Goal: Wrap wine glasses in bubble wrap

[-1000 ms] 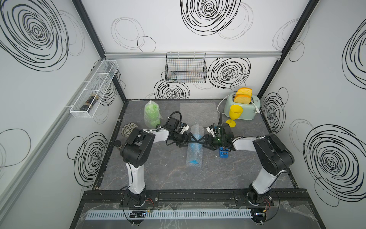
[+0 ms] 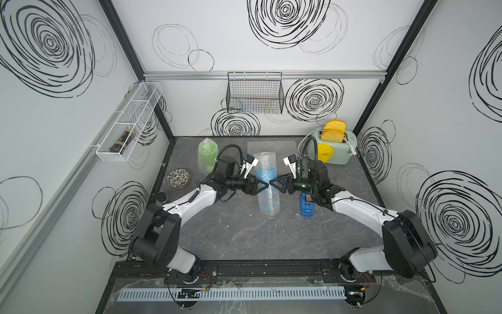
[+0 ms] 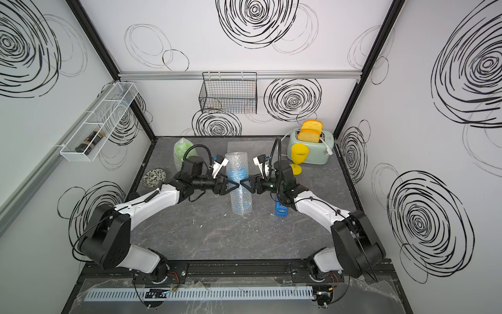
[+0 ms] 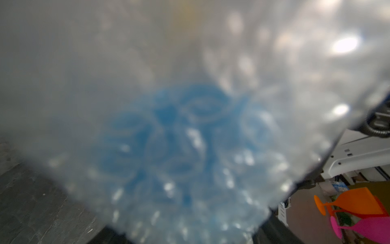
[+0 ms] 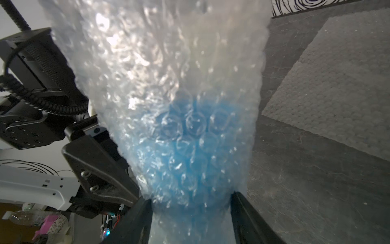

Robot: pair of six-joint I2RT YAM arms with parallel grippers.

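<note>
A blue glass in a tube of bubble wrap (image 2: 267, 178) stands nearly upright in the middle, between my left gripper (image 2: 262, 186) and my right gripper (image 2: 277, 184), both touching its sides. The wrap (image 4: 195, 134) fills most of the left wrist view, my left gripper's fingers showing only in part at the bottom edge. In the right wrist view the right gripper's fingers stand at either side of the wrapped glass (image 5: 191, 162); whether they are closed on it is unclear. A green glass in bubble wrap (image 2: 208, 156) stands at back left. A yellow glass (image 3: 299, 152) stands before the toaster.
A flat bubble-wrap sheet (image 5: 333, 81) lies behind. The toaster (image 2: 334, 151) holds yellow slices at back right. A blue object (image 2: 307, 208) lies right of centre, a patterned bowl (image 2: 178, 178) at left. The front of the table is clear.
Both arms have risen with their grippers, and the wrapped blue glass between them has come up and toward the back, now looking more upright.
</note>
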